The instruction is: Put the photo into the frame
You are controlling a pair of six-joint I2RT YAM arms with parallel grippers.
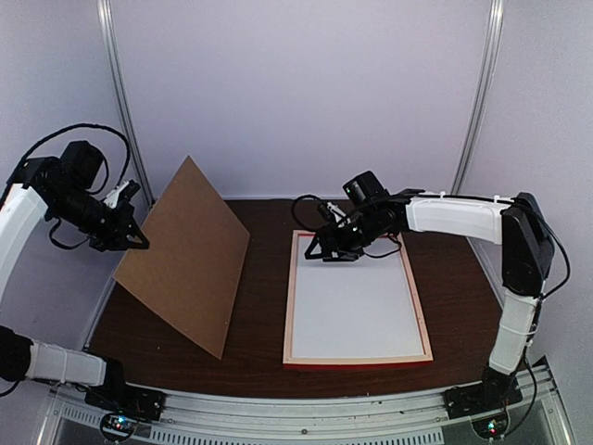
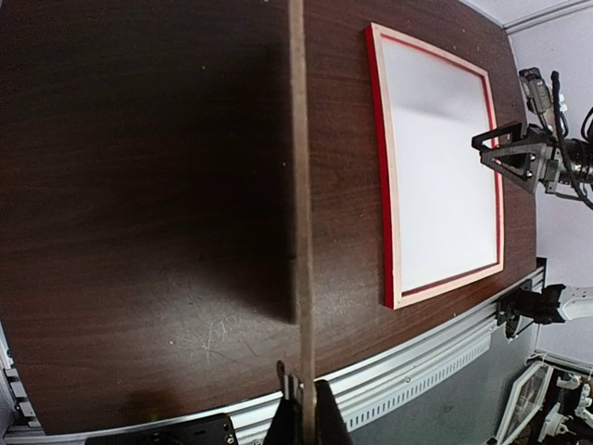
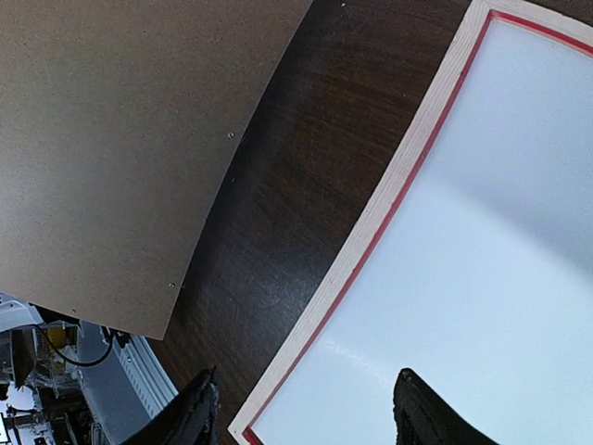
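My left gripper [image 1: 141,243] is shut on the edge of a thin brown board [image 1: 190,255], which hangs tilted above the left side of the table. Seen edge-on in the left wrist view, the board [image 2: 302,213] runs down between the fingers. A wooden frame with a red inner border [image 1: 289,315] lies flat on the table's right half. Inside it is a plain white surface [image 1: 357,311]; whether that is the photo's back cannot be told. Above the frame's far left part, my right gripper is open, its fingers apart with nothing between them.
Bare dark table [image 1: 259,297] separates the board from the frame. A metal rail [image 1: 296,406] runs along the front edge, and pale walls [image 1: 296,93] enclose the back and sides.
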